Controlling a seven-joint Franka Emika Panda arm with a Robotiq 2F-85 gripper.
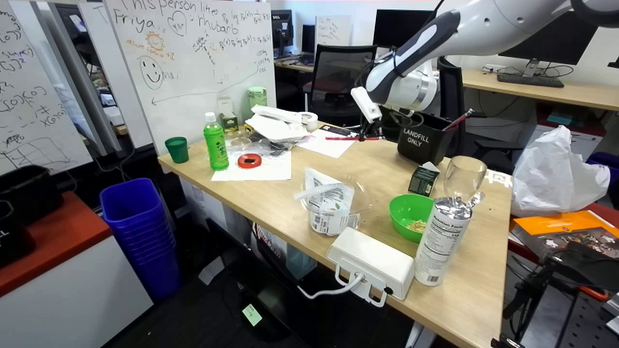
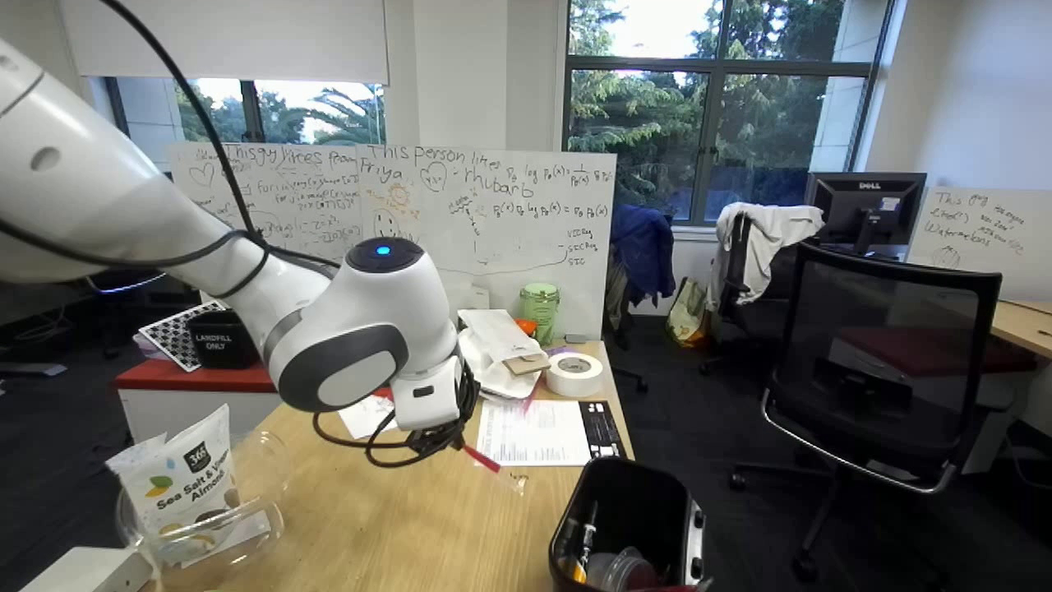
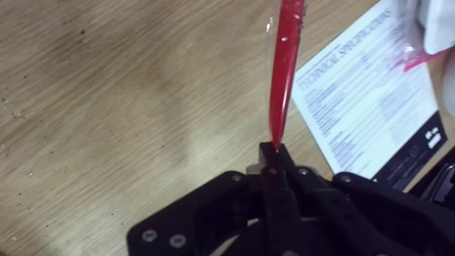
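My gripper is shut on the middle part of a thin red strip with clear plastic edges, perhaps a wrapper. From the fingertips the strip runs upward in the wrist view. In exterior view 1 the red strip sticks out sideways to the left, above the table by the printed sheet. Exterior view 2 has a short length of the strip showing beneath the arm's cables, left of the black bin. The fingers are mostly hidden in both exterior views.
Right of the gripper stands the black "LANDFILL ONLY" bin. A printed sheet lies flat nearby. Nearer the front edge are a clear bowl with a white bag, a green bowl, a wine glass and a tall can.
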